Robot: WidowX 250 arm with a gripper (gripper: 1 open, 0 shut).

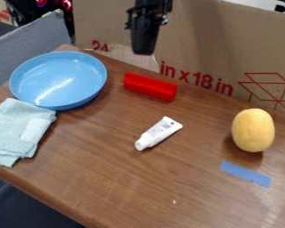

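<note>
My dark gripper (145, 27) is high at the top centre, partly cut off by the frame edge, above and behind a red bar (150, 86) that lies near the cardboard backdrop. Whether anything is between its fingers is hard to make out; none shows. A blue plate (58, 82) sits at the left, a folded pale cloth (17, 131) below it. A white tube (158, 133) lies mid-table, and a yellow oval object (253, 130) stands at the right, above a blue tape strip (245, 175).
The cardboard wall (216, 49) closes off the back of the wooden table (145, 191). The front middle of the table is clear.
</note>
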